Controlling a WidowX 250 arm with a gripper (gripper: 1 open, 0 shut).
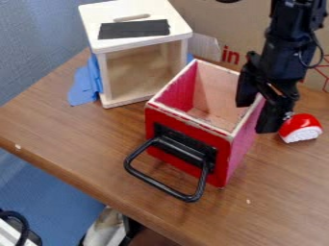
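A red box with a pale pink inside stands open-topped on the wooden table, a black loop handle on its front. The black gripper is low at the box's right rear wall, fingers pointing down; whether they are open or shut on the wall is unclear. A red and white object lies on the table to the right.
A white wooden cube with a dark strip on top stands at the back left with blue tape on its left side. Cardboard lines the back. The table's front and left are clear.
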